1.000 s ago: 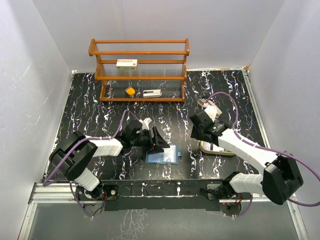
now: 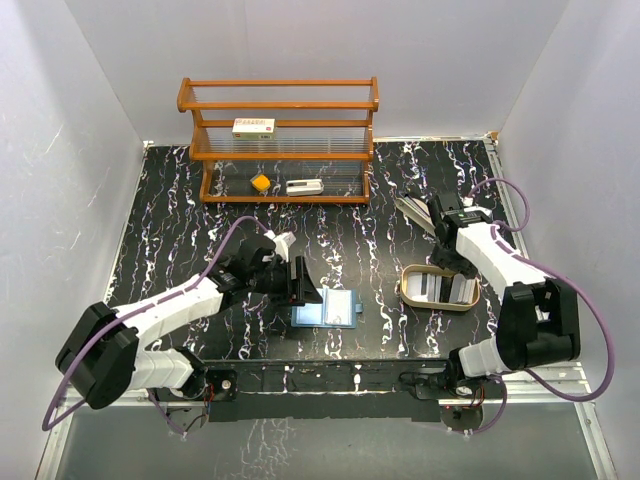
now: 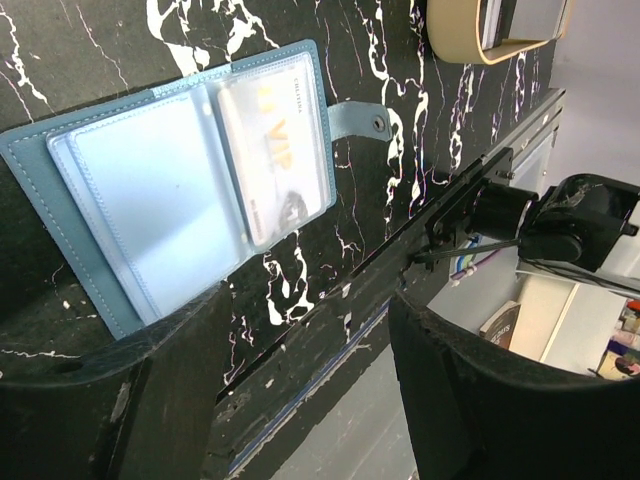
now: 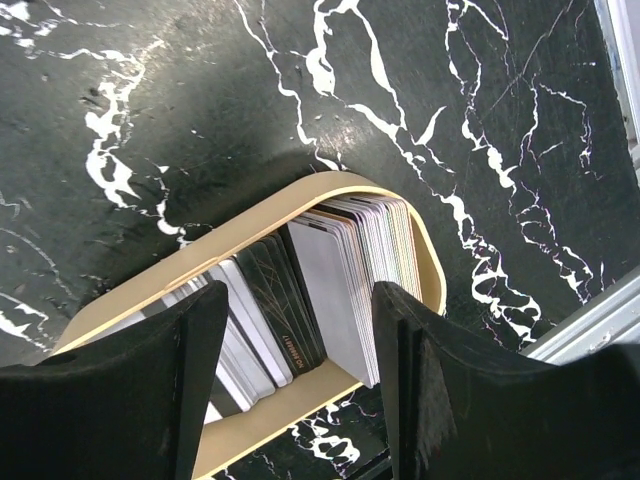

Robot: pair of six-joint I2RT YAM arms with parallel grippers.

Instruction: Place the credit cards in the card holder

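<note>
The blue card holder (image 3: pixel 150 205) lies flat and opened out on the table. A pale card marked VIP (image 3: pixel 278 140) shows in its right-hand pocket; whether the left side holds a card I cannot tell. Above its near edge my left gripper is open and empty. On the right, credit cards (image 4: pixel 360 285) stand packed in a tan oval box (image 4: pixel 240 225), dark ones in the middle and white ones on either side. Directly over this box hangs my right gripper, its fingers spread and nothing gripped. The top view shows the holder (image 2: pixel 325 308) left of the box (image 2: pixel 440 303).
A wooden rack (image 2: pixel 280 155) at the back carries a white box (image 2: pixel 254 128), a yellow object (image 2: pixel 260 183) and a stapler-like item (image 2: pixel 304 187). A light, elongated object (image 2: pixel 414 212) lies behind the card box. Bare table separates holder and rack.
My right arm has moved rightward, from the left end of the card box to above its right part. The left arm has shifted slightly left over the holder.
</note>
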